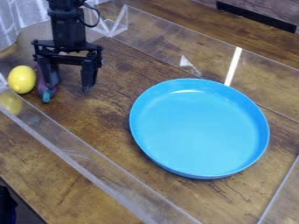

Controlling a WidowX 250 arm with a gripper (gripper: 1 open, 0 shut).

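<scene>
My black gripper (68, 65) is at the upper left, low over the wooden table, its fingers spread open. Behind its left side, a purple eggplant (45, 91) with a teal end lies partly hidden. A yellow lemon-like object (21, 79) sits just left of the eggplant. Whether anything is between the fingers is hard to tell.
A large blue round tray (198, 127) fills the right middle. A clear plastic wall (93, 175) runs along the lower left, and another edge lies at the upper right. The wood between gripper and tray is clear.
</scene>
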